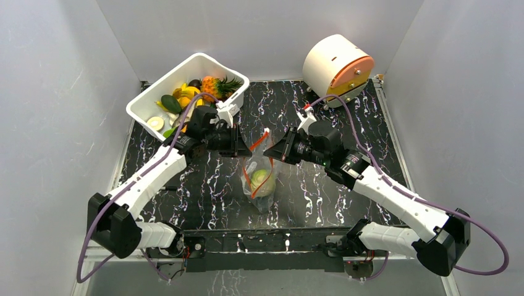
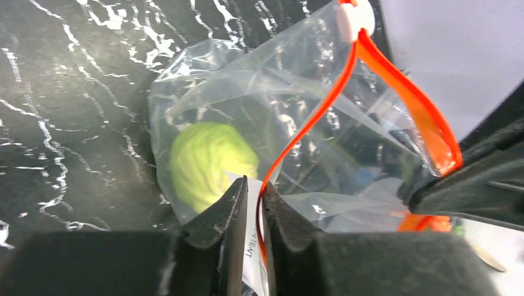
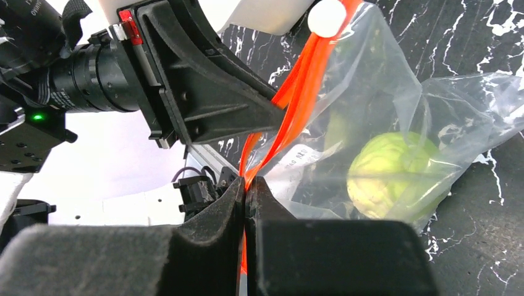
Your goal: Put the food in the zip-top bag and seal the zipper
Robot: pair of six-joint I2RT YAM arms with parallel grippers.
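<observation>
A clear zip bag [image 1: 259,185] with an orange zipper strip and white slider [image 2: 355,18] stands mid-table, a pale green cabbage-like food [image 2: 210,163] inside it [image 3: 389,172]. My right gripper [image 1: 269,154] is shut on the zipper strip, as the right wrist view [image 3: 247,185] shows. My left gripper [image 1: 246,152] is at the bag's other side; in the left wrist view [image 2: 259,191] the thin orange strip runs between its close-set fingertips, and whether they grip it is unclear.
A white bin [image 1: 136,102] of fruit and vegetables stands back left, close behind the left arm. A cream drum-shaped box [image 1: 327,58] with orange front sits back right. The front table is clear on both sides of the bag.
</observation>
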